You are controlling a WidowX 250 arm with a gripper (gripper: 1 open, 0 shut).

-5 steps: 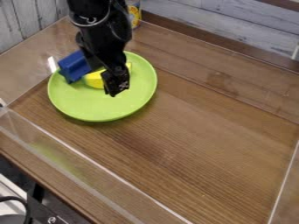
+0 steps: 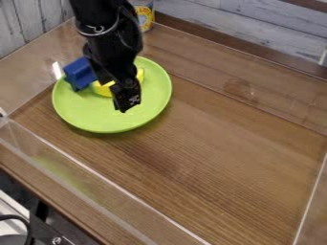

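A black robot gripper (image 2: 124, 90) reaches down from the top over a green plate (image 2: 105, 121), its fingers close to a yellow object (image 2: 134, 73) that lies on the plate, partly hidden behind the arm. A blue block (image 2: 79, 75) lies at the plate's back left, beside the yellow object. Whether the fingers are open or shut on anything is hard to make out against their own dark shape.
A yellow can (image 2: 143, 13) stands at the back behind the arm. The wooden table (image 2: 230, 144) is clear to the right and front of the plate. A white wall bounds the back, and a black cable lies at the lower left.
The gripper has shifted very slightly over the plate. The plate and the objects on it look the same.
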